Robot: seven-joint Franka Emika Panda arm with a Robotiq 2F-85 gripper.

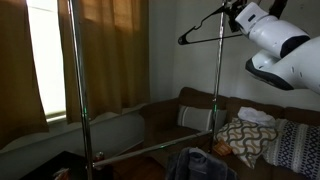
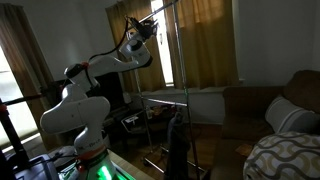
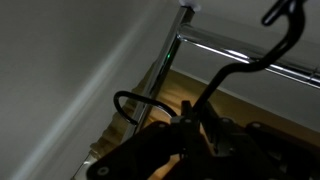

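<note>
A black hanger [image 1: 183, 40] hangs out to the left of my gripper [image 1: 236, 14], high up in exterior view 1. My gripper is shut on the hanger. In the wrist view the thick black hanger [image 3: 238, 69] runs from the fingers up to the right, and its curved hook [image 3: 122, 97] reaches left near a chrome rail [image 3: 245, 56]. Whether the hook touches the rail I cannot tell. Exterior view 2 has the gripper [image 2: 142, 30] beside the upper part of the chrome rack [image 2: 182, 75]; the hanger is hard to make out there.
A dark garment [image 1: 198, 166] is low down near the rack's upright post [image 1: 82, 100]. Behind stand a brown sofa [image 1: 160, 125] with patterned cushions [image 1: 245, 140] and brown curtains [image 1: 105, 55]. The space between the posts is open.
</note>
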